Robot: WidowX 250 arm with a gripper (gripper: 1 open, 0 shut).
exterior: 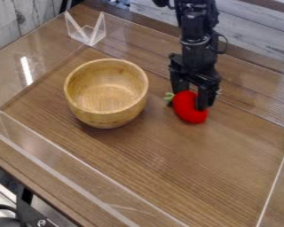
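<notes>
A black robot arm reaches down from the top to my gripper (194,89), which is open and low over a red tomato-like object (191,112) with a small green top. Its dark fingers are around the upper part of the red object; whether they touch it cannot be told. A wooden bowl (106,115) stands to the left, apart from both.
A clear V-shaped stand (85,28) stands at the upper left. The wooden table (145,177) is clear in the front and at the right. A raised edge runs along the left.
</notes>
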